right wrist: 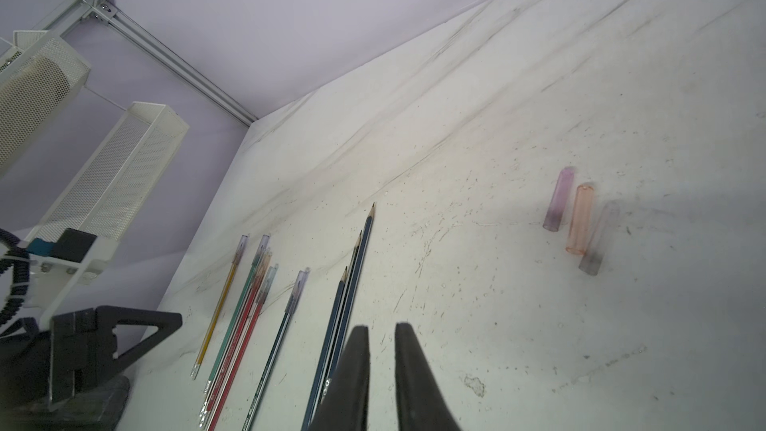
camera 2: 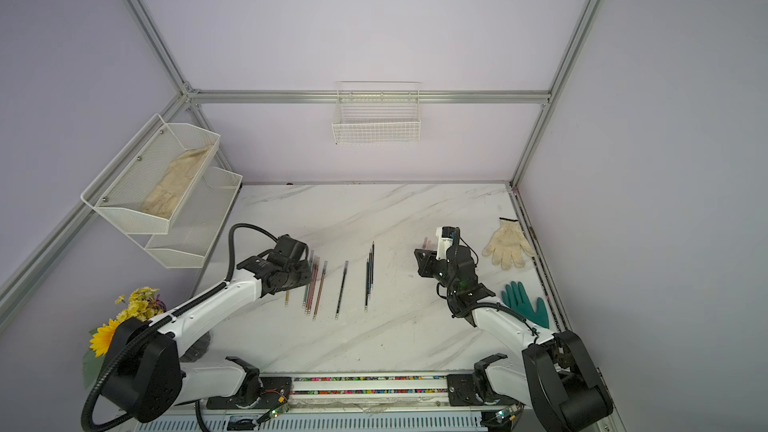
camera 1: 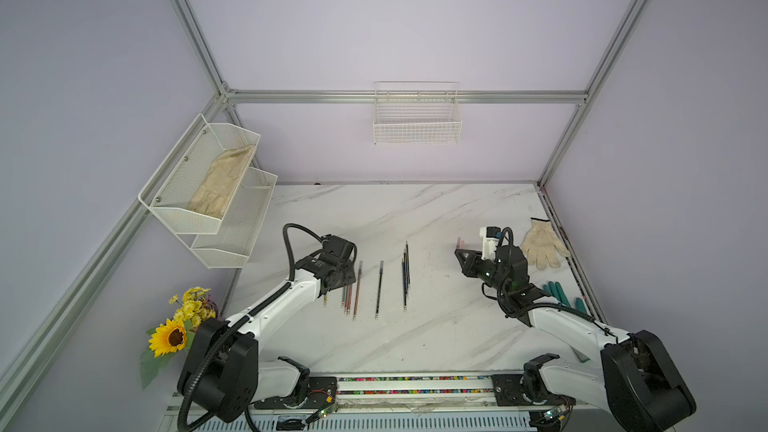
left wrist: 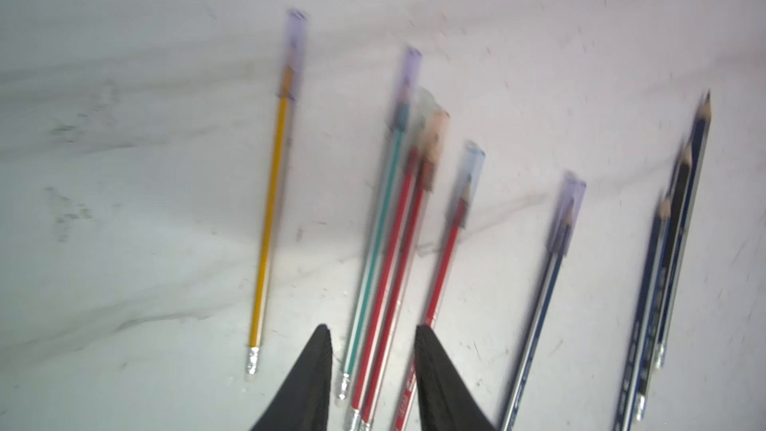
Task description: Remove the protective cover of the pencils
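Observation:
Pencils lie on the marble table: a yellow one (left wrist: 271,207), teal, red and dark ones (left wrist: 542,303), capped with translucent covers such as the purple one (left wrist: 294,44). Several dark pencils (left wrist: 674,231) at the right have bare tips. Three loose covers (right wrist: 580,219) lie together at the right. My left gripper hangs open over the capped pencils, nothing between its fingers. My right gripper is above the table near the loose covers, fingers parted a little, with nothing seen between them.
White mesh shelves (camera 1: 204,180) hang on the left wall. A beige glove (camera 1: 544,244) and a green glove (camera 2: 524,304) lie along the right edge. The back of the table is clear.

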